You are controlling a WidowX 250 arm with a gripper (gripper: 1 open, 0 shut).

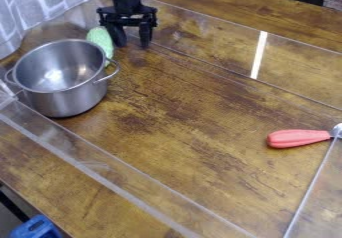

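My black gripper (128,24) is at the top of the view, low over the back left of the wooden table, just right of a light green object (100,43). It is small and dark here, but its fingers are open and not holding anything. A steel pot (59,77) with two handles stands at the left, in front of the green object. A red-handled utensil (297,138) lies at the right edge, its far end out of view.
Clear plastic walls border the work area. The middle and front of the table (187,122) are bare. A blue object (38,228) sits at the bottom left corner.
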